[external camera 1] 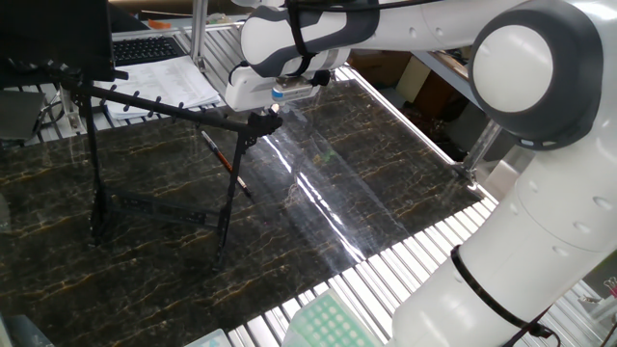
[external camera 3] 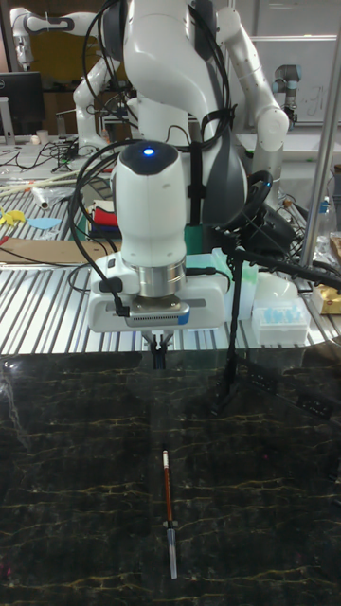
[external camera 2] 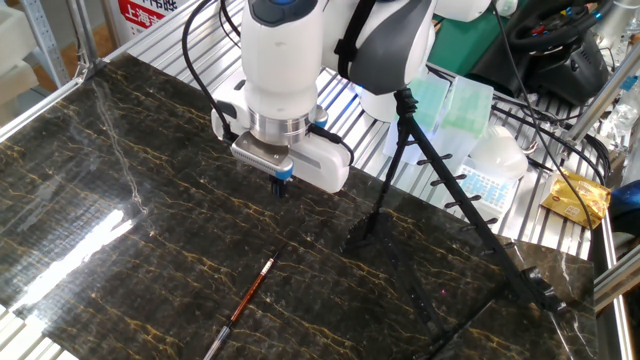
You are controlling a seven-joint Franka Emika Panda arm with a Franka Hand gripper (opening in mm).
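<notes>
A slim pen-like stick (external camera 3: 169, 495) with a reddish-brown barrel, a white end and a clear or silvery end lies flat on the dark marbled tabletop (external camera 3: 71, 485). It also shows in exterior view 2 as the same stick (external camera 2: 248, 295), and in exterior view 1 the stick (external camera 1: 225, 164) lies partly behind the black stand. My gripper (external camera 3: 159, 355) points down above the table, on the stick's white-end side and clearly apart from it. Its dark fingers (external camera 2: 279, 187) are close together, with nothing visible between them. In exterior view 1 the fingertips are mostly hidden by the stand.
A black folding stand (external camera 2: 455, 195) rises from the table close beside the arm. Green-topped racks (external camera 1: 331, 323) and a yellow packet (external camera 2: 577, 198) sit on the ribbed metal surface beyond the slab. A keyboard (external camera 1: 147, 49) and papers (external camera 1: 159, 85) lie off the far edge. Much of the slab is bare.
</notes>
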